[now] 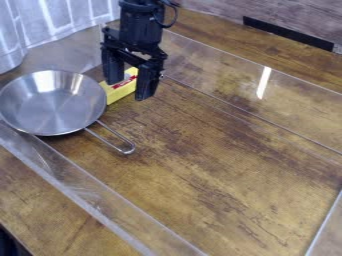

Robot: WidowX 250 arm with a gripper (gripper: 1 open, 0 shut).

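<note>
My black gripper (134, 72) hangs at the upper middle left of the camera view, open, with its two fingers pointing down. It is above and partly in front of a small yellow box (123, 90) with red marking, which it partly hides. A steel pan (48, 102) lies left of the box, its long handle (111, 137) reaching toward the lower right.
The wooden table (227, 170) is clear across the middle and right. Transparent side strips run along its edges. A white, ribbed object (27, 25) stands at the back left, beside the pan's far side.
</note>
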